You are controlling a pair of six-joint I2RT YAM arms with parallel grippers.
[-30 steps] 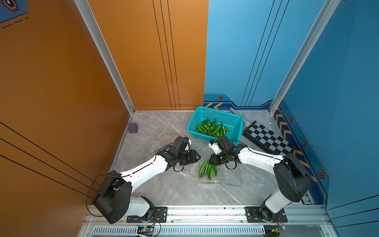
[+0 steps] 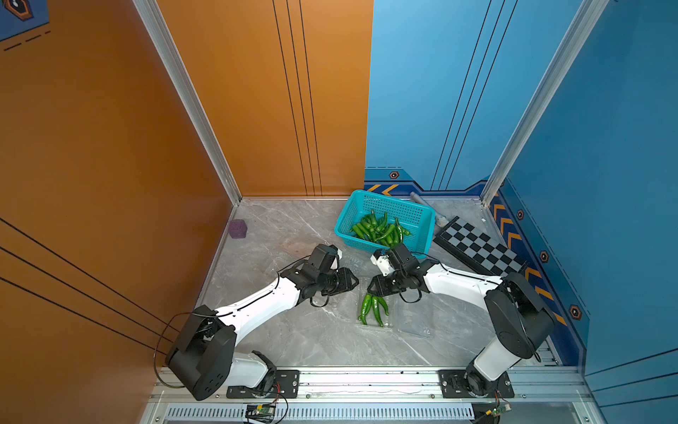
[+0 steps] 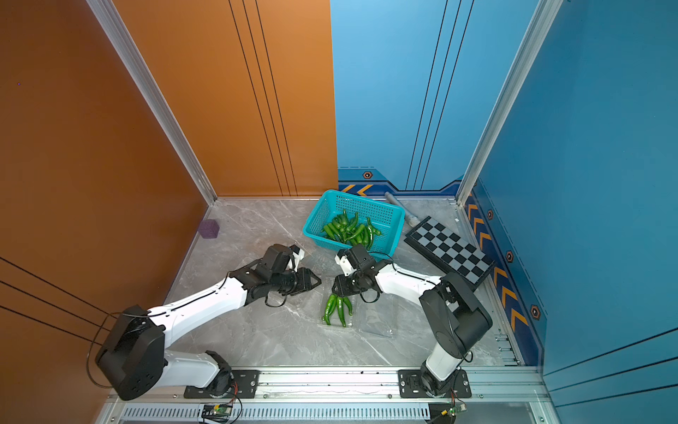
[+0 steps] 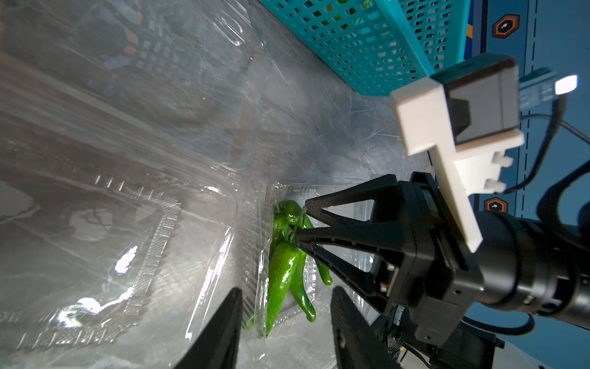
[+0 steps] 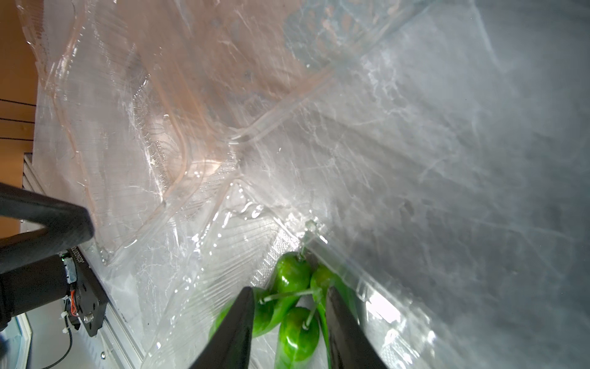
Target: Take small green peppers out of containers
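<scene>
Several small green peppers (image 2: 378, 311) (image 4: 281, 276) (image 5: 292, 270) lie in a clear plastic container (image 3: 321, 321) at the front centre. My right gripper (image 2: 374, 289) is down at their stem ends, open, with stems between its fingertips. My left gripper (image 2: 351, 282) hangs just to the left and above, fingers apart, nothing held. More peppers (image 2: 378, 229) fill a teal basket (image 2: 416, 215) behind the arms.
Another clear lid or container (image 2: 416, 321) lies beside the peppers' container. A checkered board (image 2: 480, 247) is at the right, a purple block (image 2: 237, 228) at the back left.
The peppers in the container have shifted slightly and straightened under my right gripper, which has moved a little left. The left arm looks unchanged.
</scene>
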